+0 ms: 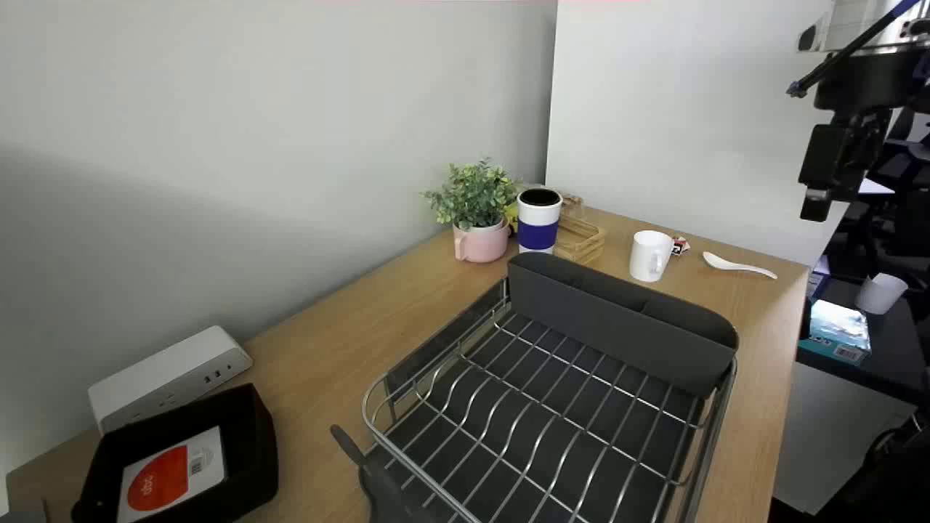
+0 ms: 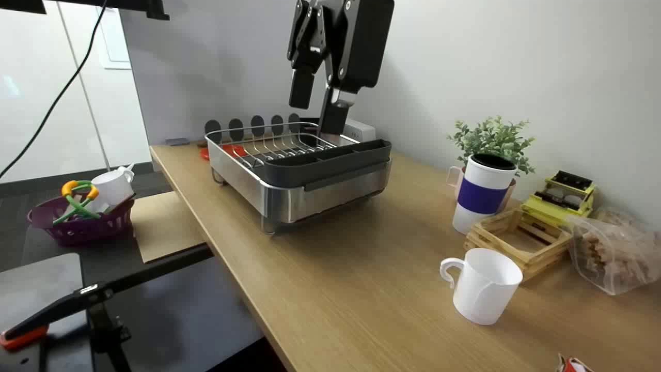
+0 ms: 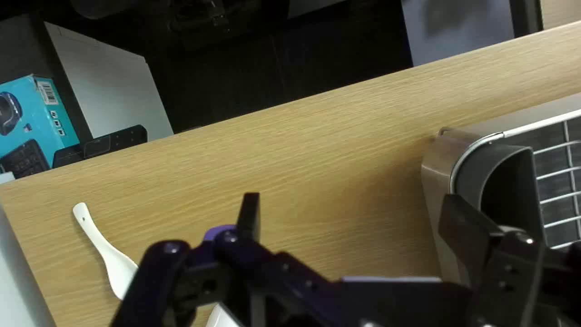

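Above the tabletop hangs my gripper (image 2: 318,104), open, its two fingers apart and nothing held between them. The wrist view has the fingers (image 3: 250,215) spread wide over bare wood. A white spoon (image 3: 104,248) lies flat near the table's end, left of the gripper in that view. The white mug (image 2: 487,286) stands upright on the wood; only a bit of white, perhaps its rim, shows below the gripper in the wrist view. A metal dish rack (image 1: 558,418) with a dark grey cutlery holder (image 1: 610,318) stands empty on the table.
By the wall are a potted plant (image 1: 475,199), a tumbler with a purple band (image 2: 481,193) and a wooden crate (image 2: 514,242). A black tray (image 1: 253,436) and white power strip (image 1: 170,375) lie beyond the rack. Wood between rack and mug is clear.
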